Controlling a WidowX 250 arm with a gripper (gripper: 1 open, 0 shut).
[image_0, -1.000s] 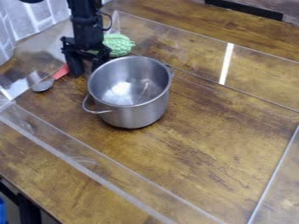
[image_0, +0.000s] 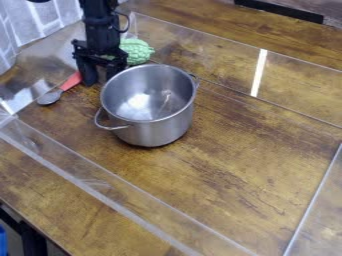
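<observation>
A black robot gripper (image_0: 99, 62) hangs at the upper left, low behind the steel pot (image_0: 150, 110), by its rim; whether it is open or shut cannot be made out. Beside it lies a utensil with a red handle (image_0: 67, 83) and a round metal head (image_0: 50, 96). A pale green crumpled item (image_0: 135, 50) is behind the gripper. The pot stands on the wooden table with its side handles out.
Clear plastic walls border the wooden table (image_0: 254, 160). The right and front of the table are clear; the back left is crowded by the arm, pot and utensil.
</observation>
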